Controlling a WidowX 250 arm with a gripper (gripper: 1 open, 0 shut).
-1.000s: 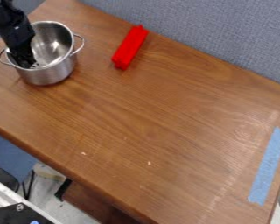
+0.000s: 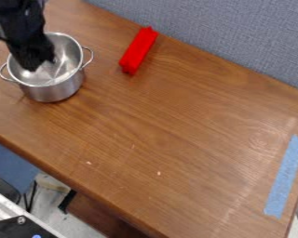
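A steel pot [image 2: 51, 86] with two side handles stands on the wooden table at the upper left. My black gripper [image 2: 33, 58] reaches down over it from the top left, its lower end at the pot's mouth. The gripper is blurred, and whether anything is between its fingers cannot be made out.
A red block [image 2: 138, 49] lies on the table right of the pot, near the grey back wall. The middle and right of the wooden table [image 2: 177, 135] are otherwise clear. A blue tape strip [image 2: 283, 177] lies at the right edge.
The gripper was down in the pot, and has since risen toward its mouth. The pot has shifted slightly.
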